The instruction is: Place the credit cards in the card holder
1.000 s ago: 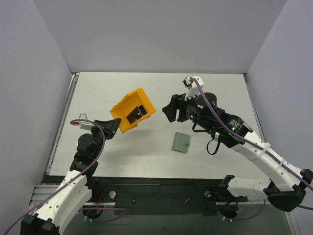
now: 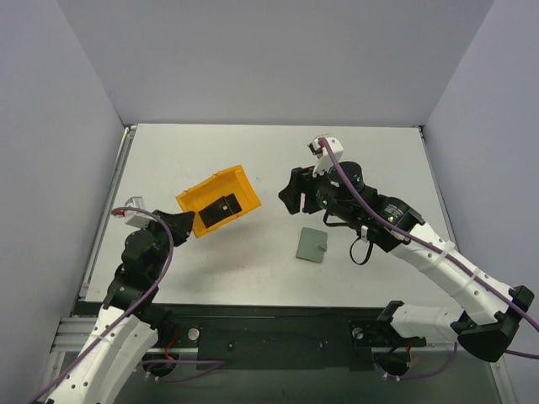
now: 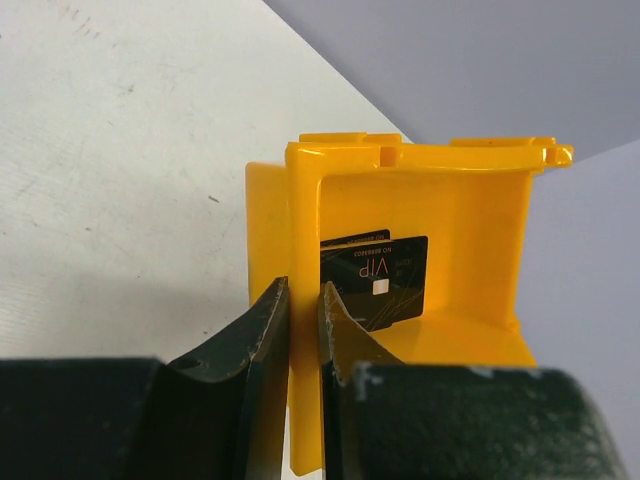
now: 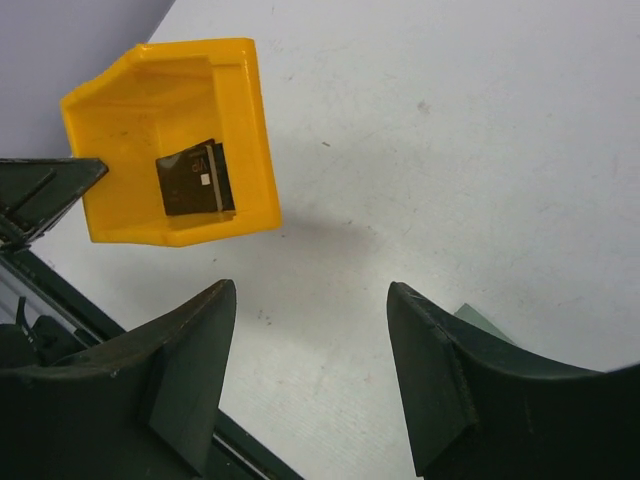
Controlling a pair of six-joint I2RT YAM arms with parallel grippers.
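Note:
My left gripper is shut on one wall of a yellow bin (image 3: 470,225), which hangs tilted over the left half of the table. Inside the bin lie black cards (image 3: 375,278); the front one reads VIP, and at least one more shows behind it. In the right wrist view the same cards (image 4: 192,182) rest against the bin's inner wall. My right gripper stands open, nothing between its fingers, to the right of the bin. Flat on the table below it is a grey-green card holder (image 2: 312,244), with only a corner showing in the right wrist view.
The white table (image 2: 227,273) is bare around the holder and toward its back edge. Grey walls rise at the back and both sides. A loose black cable loop (image 2: 363,252) hangs from the right arm just right of the holder.
The left arm has carried the bin a little to the left and changed its tilt. My right gripper has shifted slightly, staying open. The card holder has not moved.

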